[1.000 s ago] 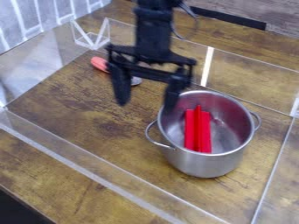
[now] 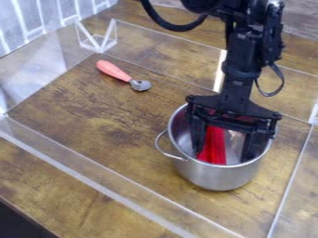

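Observation:
A steel pot [image 2: 215, 174] with wire handles stands on the wooden table at the right. Inside it is a red object [image 2: 214, 145], partly hidden by my black gripper [image 2: 230, 139]. The gripper is down at the pot's mouth, open, with its fingers reaching inside around the red object. Whether they touch it cannot be told.
A spoon with a pink handle [image 2: 114, 72] lies at the back left. The left and front of the wooden table [image 2: 87, 149] are clear. Clear panels border the area, and a clear triangular bracket [image 2: 97, 39] is at the back left.
My gripper has moved right from above the table's middle and come down into the pot over the red object. It now looks sharp where it was blurred.

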